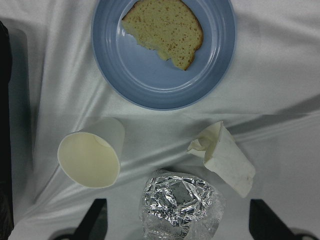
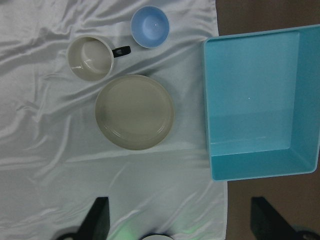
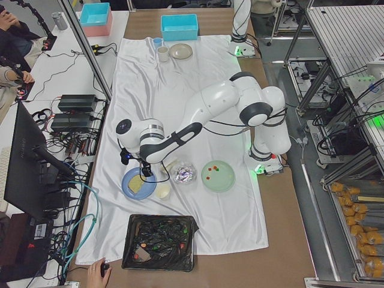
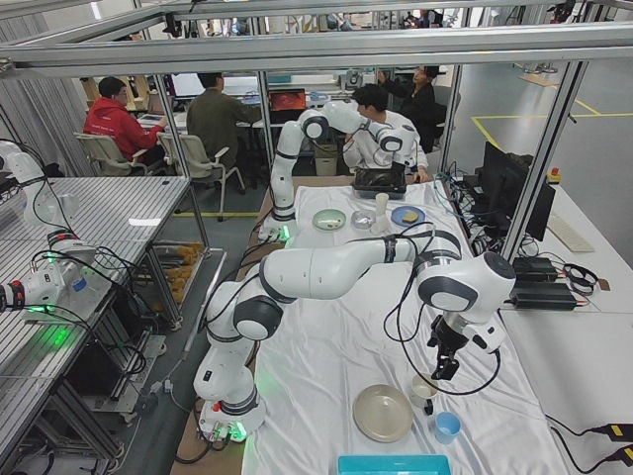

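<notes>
A blue plate (image 1: 115,55) with a bitten slice of bread (image 1: 162,32) lies below my left gripper, which is open. Also under it are a white cup (image 1: 87,160), a crumpled paper piece (image 1: 225,162) and a foil-and-plastic wrap (image 1: 180,205). My right gripper is open over the table's other end, above a beige plate (image 2: 135,112), a handled mug (image 2: 90,60), a blue cup (image 2: 150,27) and an empty blue bin (image 2: 260,95).
A black-lined tray (image 3: 159,240) with scraps stands at the table's near end. A green plate (image 3: 217,183) holds small red pieces. The middle of the white cloth is largely clear.
</notes>
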